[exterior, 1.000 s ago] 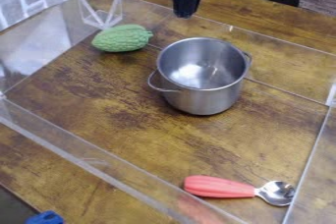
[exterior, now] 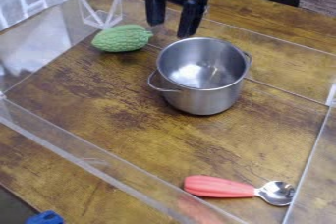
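My black gripper (exterior: 175,12) hangs at the top centre, open, its two fingers apart with nothing seen between them, above and behind a steel pot (exterior: 199,90). The empty pot has two side handles and stands upright in the middle. A green bumpy gourd (exterior: 121,38) lies to the pot's left, below and left of the gripper. A spoon with a red handle (exterior: 223,186) lies at the bottom right.
Clear plastic walls border the wooden work surface (exterior: 105,130). The front left and centre are clear. A blue object (exterior: 43,217) sits outside at the bottom left corner.
The gripper has come down from the top edge, showing more of its fingers. The pot, gourd and spoon have not moved.
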